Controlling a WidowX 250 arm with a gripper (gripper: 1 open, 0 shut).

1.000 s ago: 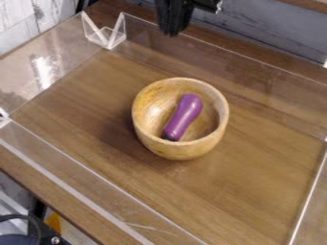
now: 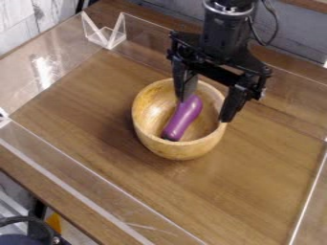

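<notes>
A wooden bowl [image 2: 155,124] sits on the wooden table with a purple eggplant [image 2: 182,119] lying inside it. My black gripper [image 2: 205,99] hangs open over the bowl's right side, one finger above the eggplant's back end and the other by the bowl's right rim. Whether they touch anything is unclear.
The wooden table [image 2: 76,134] is clear left, right and in front of the bowl. A clear plastic rack [image 2: 105,32] stands at the back left. A wall runs behind, and transparent edging lines the sides.
My gripper has come down from the back of the table, where it was blurred, to just over the bowl. The bowl and eggplant look unmoved.
</notes>
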